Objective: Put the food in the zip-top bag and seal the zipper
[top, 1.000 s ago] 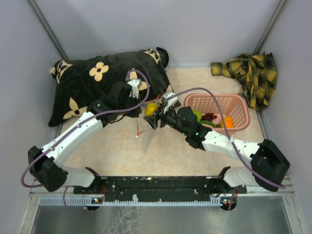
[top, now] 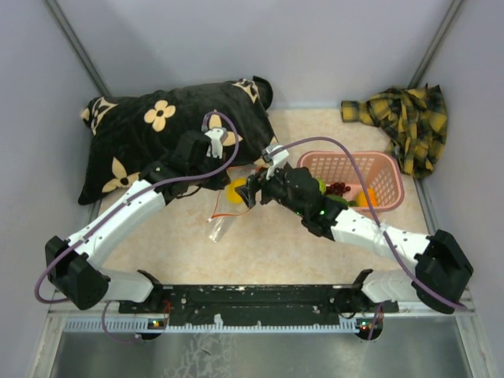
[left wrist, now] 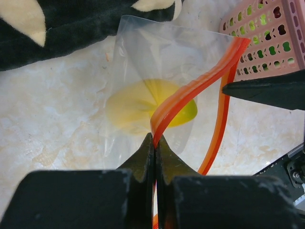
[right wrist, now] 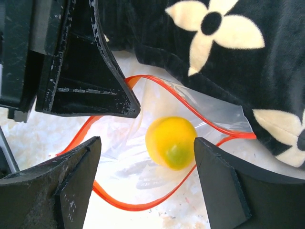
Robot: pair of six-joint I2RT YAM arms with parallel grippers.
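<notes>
The clear bag with an orange zipper strip hangs with its mouth apart, as the right wrist view point(right wrist: 126, 206) also shows. Inside it rests a yellow, partly green fruit, seen blurred through the plastic in the left wrist view point(left wrist: 138, 106). My left gripper is shut on the bag's orange rim. At the bag's mouth my right gripper stands open, its fingers apart and nothing held between them; the fruit lies beyond the fingertips. From above, the two grippers are close together and partly cover the bag point(top: 224, 224).
A pink basket point(top: 315, 167) on the right holds grapes point(top: 337, 189), an orange item and green produce. A dark flowered cushion point(top: 134, 126) lies just behind the bag. A checked cloth point(top: 409, 130) is at the back right. The front of the table is clear.
The yellow fruit has gone from beside my right gripper's fingers down and left into the bag. The bag's front edge has spread out. My left arm has stayed still.
</notes>
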